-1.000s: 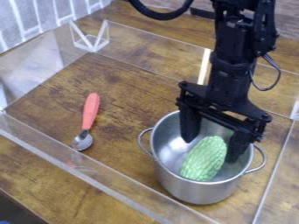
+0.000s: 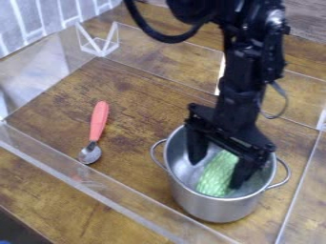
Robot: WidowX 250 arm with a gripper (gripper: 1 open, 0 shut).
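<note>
A steel pot [image 2: 216,205] with two side handles stands at the lower right of the camera view. Inside it lies a light green ridged object [image 2: 218,172]. My black gripper [image 2: 224,152] is lowered into the pot over the green object, its fingers apart on either side; whether they touch it is hidden by the gripper body.
A spoon with a salmon-pink handle [image 2: 99,119] lies on the wooden table [image 2: 109,191] to the left. Clear plastic walls run along the table's edges. The middle left of the table is taken up by the spoon.
My gripper has dropped further into the pot over the green object, now covering more of it from view. The spoon has not moved.
</note>
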